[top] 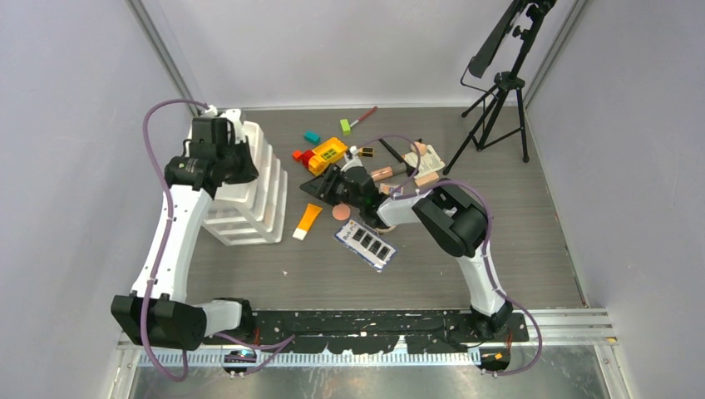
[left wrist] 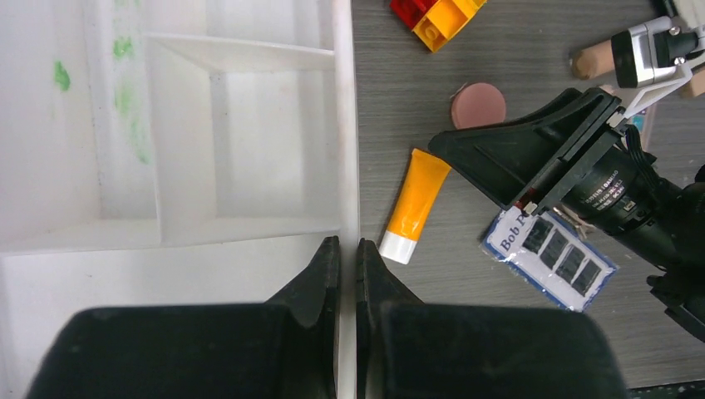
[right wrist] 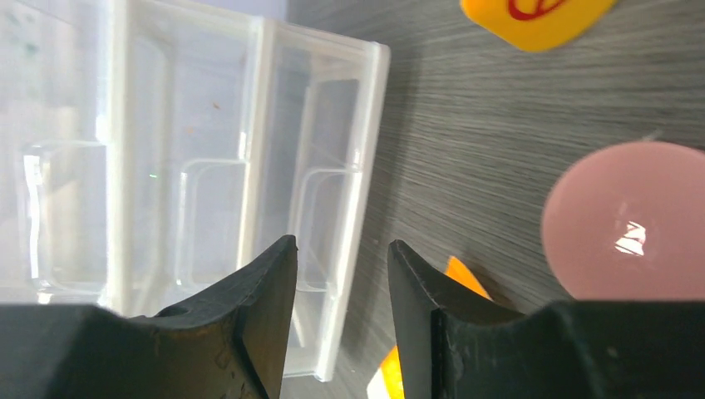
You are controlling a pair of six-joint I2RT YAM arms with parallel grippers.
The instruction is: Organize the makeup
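Note:
A white drawer unit [top: 259, 224] stands at the left of the table. My left gripper is shut on the white rim of its top tray [left wrist: 347, 158], whose inside is divided and has green smears. My right gripper is part open over the table, with nothing between its fingers. Below it lie an orange tube [top: 308, 221] with a white cap and a round pink compact [top: 341, 212]. A palette [top: 366, 244] with dark pans lies nearer the front. Skin-toned bottles [top: 381, 173] are partly hidden by the right arm.
Yellow and red toy bricks [top: 326, 155], a teal block [top: 312, 137], a green block and a red-handled stick [top: 346, 126] lie at the back. A black tripod [top: 503, 83] stands back right. The front and right of the table are mostly clear.

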